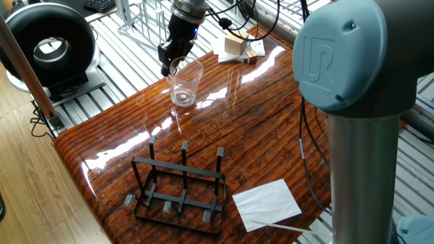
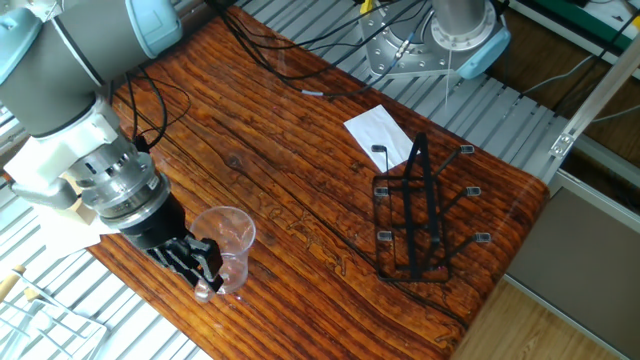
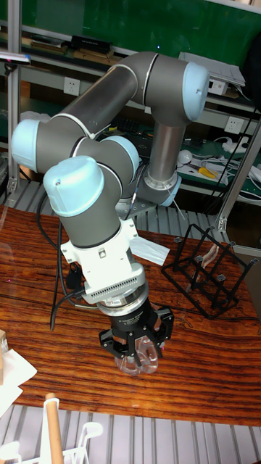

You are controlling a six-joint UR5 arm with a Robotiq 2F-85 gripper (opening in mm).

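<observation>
A clear cup [image 1: 186,80] stands roughly upright at the far side of the wooden table in exterior view 1. My gripper [image 1: 169,73] is shut on its side. In exterior view 2 the black fingers [image 2: 207,258] meet the wall of the cup [image 2: 232,236], whose mouth faces up. From exterior view 3, the gripper [image 3: 141,345] points down and the clear cup [image 3: 133,363] shows around and below its fingers. Whether the base touches the table cannot be told. A black wire rack [image 1: 182,168] with upright prongs sits empty near the front.
A white sheet [image 1: 267,204] lies beside the rack. Small cardboard boxes [image 1: 235,45] and white paper occupy the far corner. Between cup and rack the wooden table [image 1: 217,132] is bare. Dark cables [image 2: 290,77] hang near the robot base.
</observation>
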